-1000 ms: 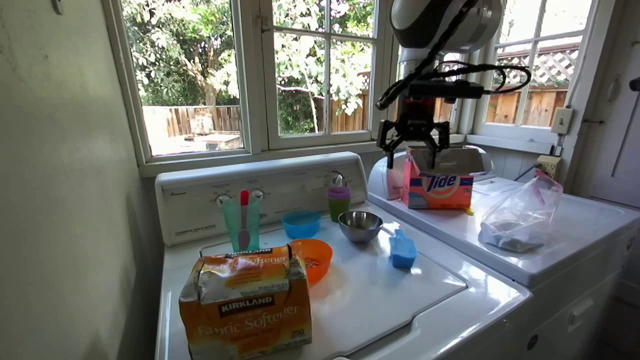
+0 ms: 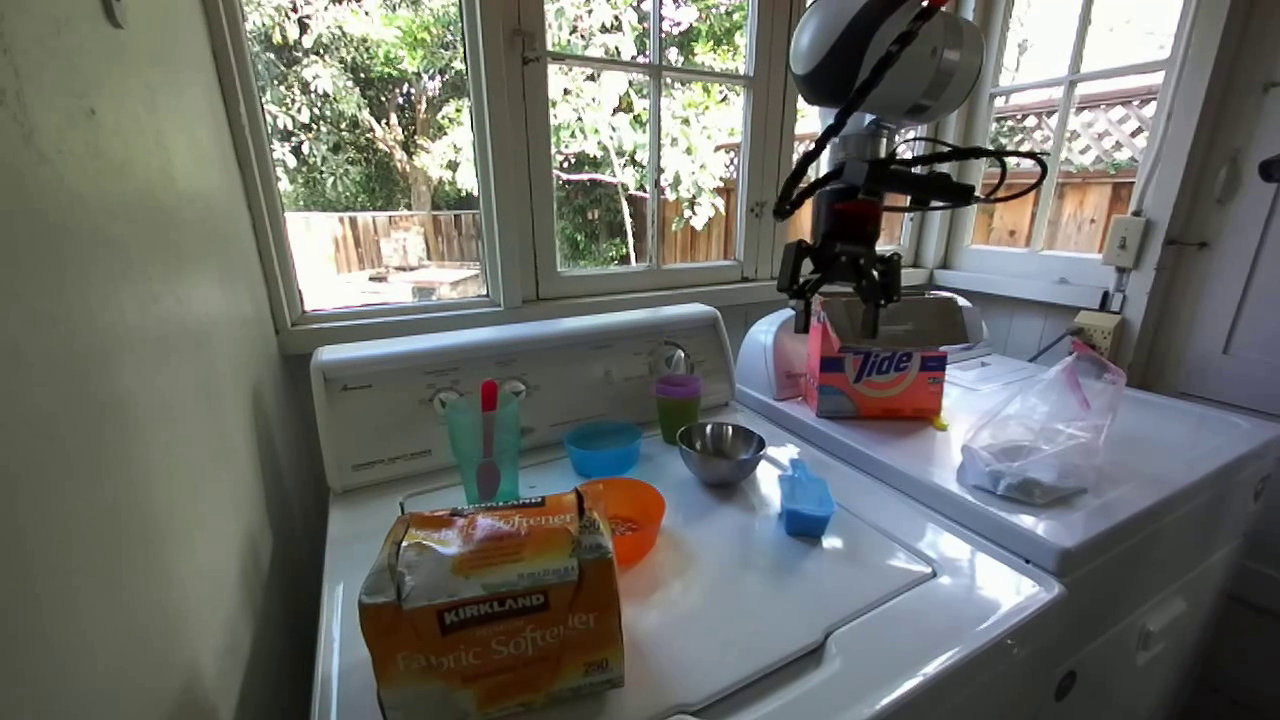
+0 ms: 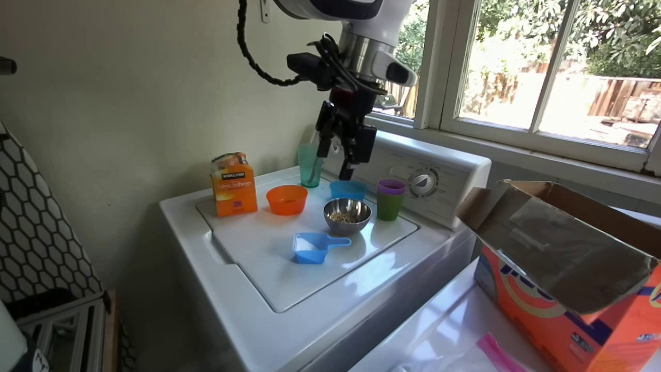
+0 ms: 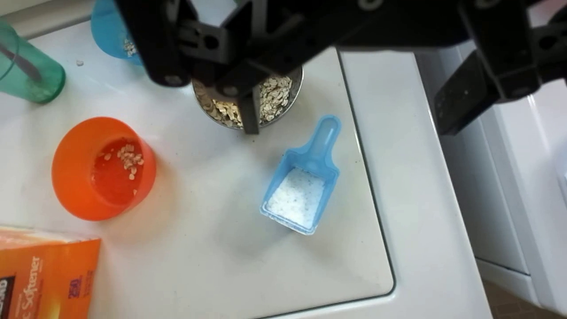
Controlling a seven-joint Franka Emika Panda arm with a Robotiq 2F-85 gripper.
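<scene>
My gripper [image 2: 836, 324] hangs high above the washer, its two fingers spread and nothing between them. Below it in the wrist view lies a light-blue scoop [image 4: 304, 180] holding white powder, its handle pointing away from the fabric softener box. Beside the scoop, a steel bowl [image 3: 347, 216] of oats is partly covered by one finger in the wrist view. An orange bowl [image 4: 103, 169] has a few oat flakes in its bottom. Behind it sits a blue bowl [image 2: 603, 448], also with some flakes. Purple and green stacked cups [image 3: 391, 199] stand near the control panel.
A Kirkland fabric softener box [image 2: 492, 612] stands at the washer's front left, and a teal cup [image 3: 309, 165] with a utensil at the back. On the neighbouring machine are an open Tide box [image 2: 879, 382] and a clear plastic bag [image 2: 1041, 432]. The front of the washer lid is otherwise clear.
In exterior view 1 my gripper has turned and shifted slightly to the right, and its fingers look closer together from this angle. The objects on the washer have stayed put.
</scene>
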